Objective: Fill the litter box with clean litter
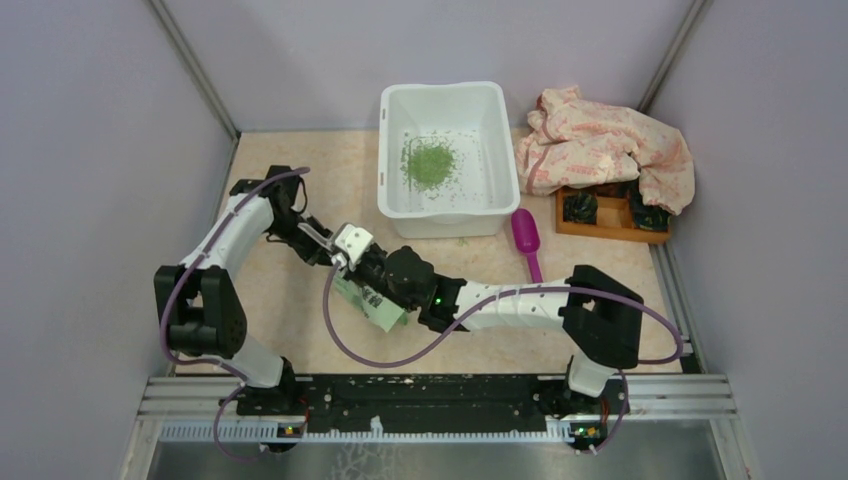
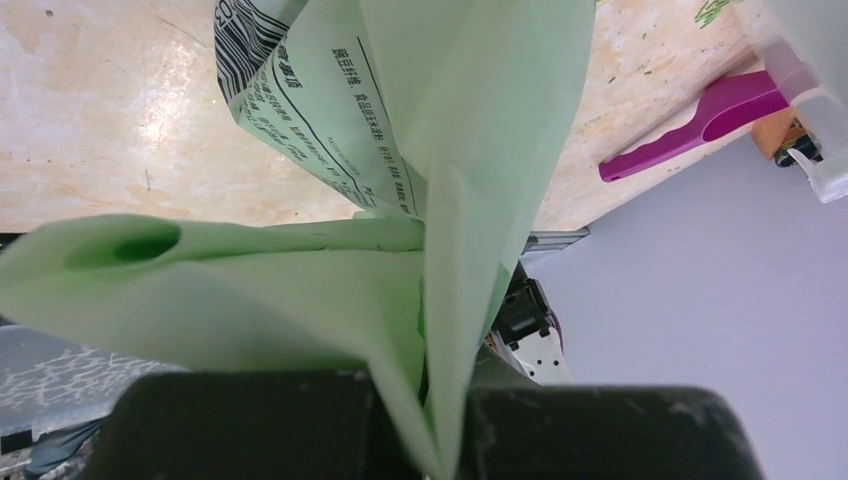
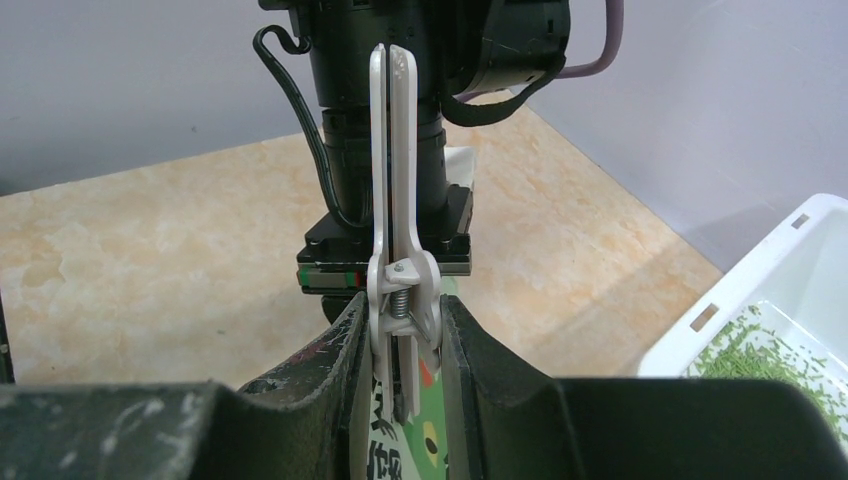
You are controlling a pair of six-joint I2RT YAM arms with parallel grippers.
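Observation:
The pale green litter bag (image 1: 375, 300) hangs below both grippers, left of the white litter box (image 1: 448, 225), which holds a patch of green litter (image 3: 760, 365). My left gripper is shut on the bag's green folds, which fill its wrist view. My right gripper is shut on a white clip (image 3: 405, 120) with a metal spring, held upright right in front of the left gripper, with the bag's printed surface behind it. A purple scoop (image 1: 525, 232) lies right of the box.
A pink patterned cloth (image 1: 600, 140) and a wooden tray (image 1: 610, 230) with dark packets sit at the back right. The bare table (image 1: 270, 310) shows at the front left and behind the left arm. Walls surround the table on the sides and back.

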